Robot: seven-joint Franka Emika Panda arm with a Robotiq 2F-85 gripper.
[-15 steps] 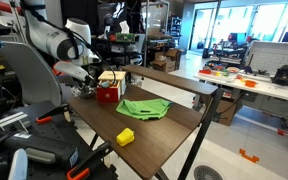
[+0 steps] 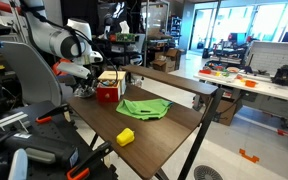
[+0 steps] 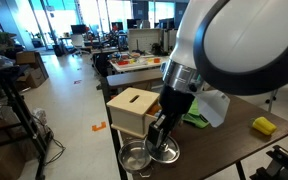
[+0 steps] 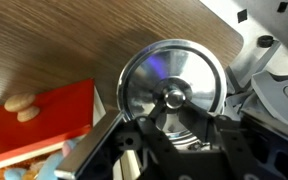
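A round silver lid [image 4: 146, 84] with a centre knob [image 4: 174, 97] fills the middle of the wrist view. My gripper is shut on the knob, its dark fingers on either side. In exterior view 2 the lid [image 3: 165, 151] hangs tilted below the white arm, just right of a silver pot [image 3: 134, 158]. Whether lid and pot touch I cannot tell. From exterior view 1, the gripper [image 2: 89, 74] is at the table's far left end, above small, unclear metal shapes.
A red box [image 4: 59, 128] with a wooden knob and colourful items stands close beside the lid. A green cloth [image 2: 144, 108] lies mid-table, and a yellow block [image 2: 125, 137] sits near the front. Bare wood [image 2: 169, 135] is free between and right of them.
The arm has risen slightly and its gripper has shifted a little over the far left end. Cloth, yellow block and box have stayed in place.
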